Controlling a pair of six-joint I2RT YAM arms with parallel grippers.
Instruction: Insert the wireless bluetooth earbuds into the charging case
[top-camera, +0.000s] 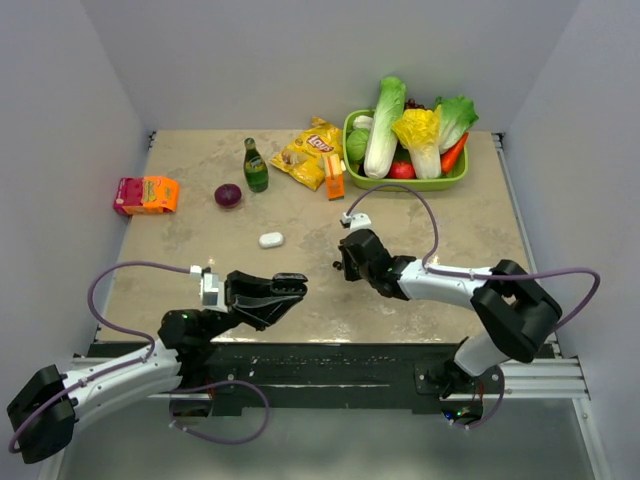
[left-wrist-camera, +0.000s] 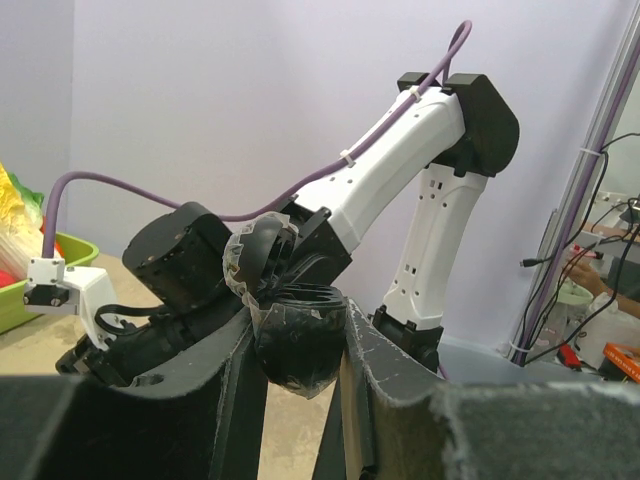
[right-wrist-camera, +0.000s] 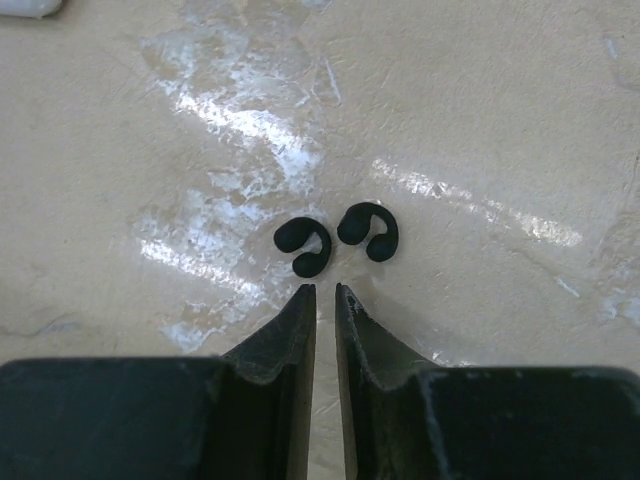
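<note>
My left gripper is shut on the black charging case (left-wrist-camera: 300, 350), held up with its lid raised, at lower centre-left in the top view (top-camera: 288, 284). Two black earbuds (right-wrist-camera: 368, 225) lie side by side on the table, visible in the right wrist view. My right gripper hovers close over them, pointing down, its fingertips just below them in that view and slightly apart, nothing between them.
A white oblong object (top-camera: 270, 240) lies left of the earbuds. Behind are a chips bag (top-camera: 305, 150), a bottle (top-camera: 256, 170), a carton (top-camera: 334, 180) and a green vegetable basket (top-camera: 420, 185). Open table surrounds the earbuds.
</note>
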